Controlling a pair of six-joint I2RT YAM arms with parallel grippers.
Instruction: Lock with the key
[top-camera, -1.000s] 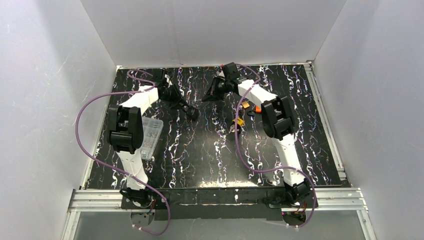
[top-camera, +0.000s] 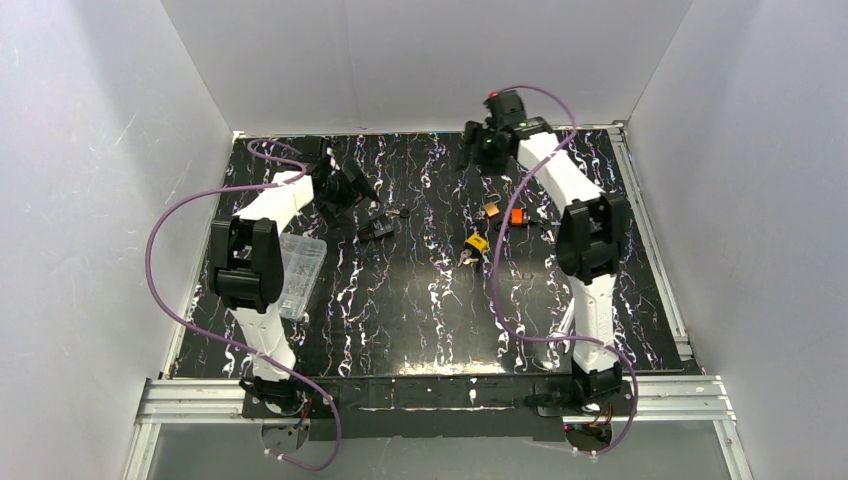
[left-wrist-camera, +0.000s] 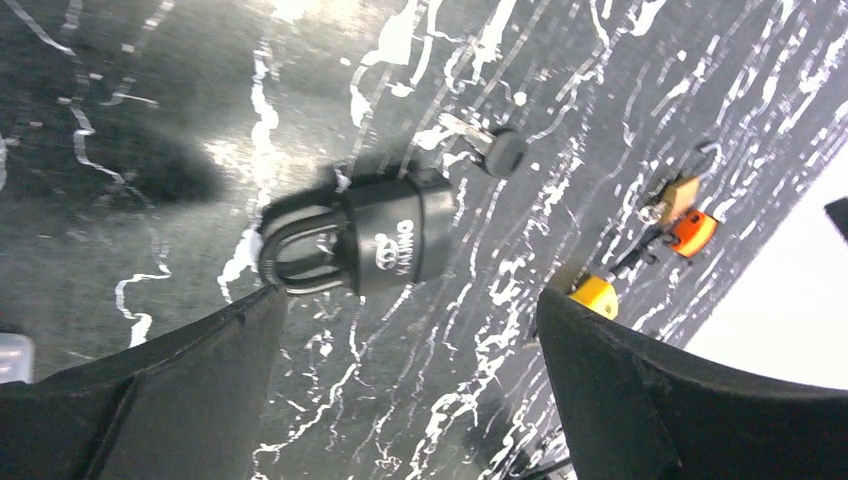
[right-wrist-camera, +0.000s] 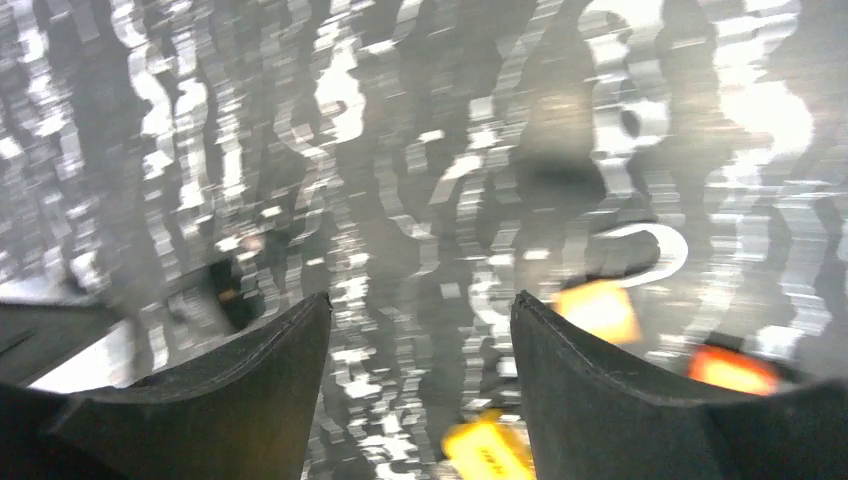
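Observation:
A black padlock (left-wrist-camera: 395, 235) lies on the dark marbled table below my left gripper (top-camera: 350, 195), shackle pointing left in the left wrist view. A small key with a black head (left-wrist-camera: 504, 152) lies just beside it. My left gripper is open, nothing between its fingers. My right gripper (top-camera: 480, 150) is open and empty, raised toward the back right, above and behind the smaller padlocks; its wrist view is blurred.
A brass padlock (top-camera: 490, 208), an orange lock (top-camera: 518, 217) and a yellow item (top-camera: 476, 243) lie right of centre. A clear plastic tray (top-camera: 300, 300) sits under the left arm. The front middle is free.
My right arm has swung to the back right, away from the black padlock and key. The padlock now lies free under my left gripper, which has barely moved.

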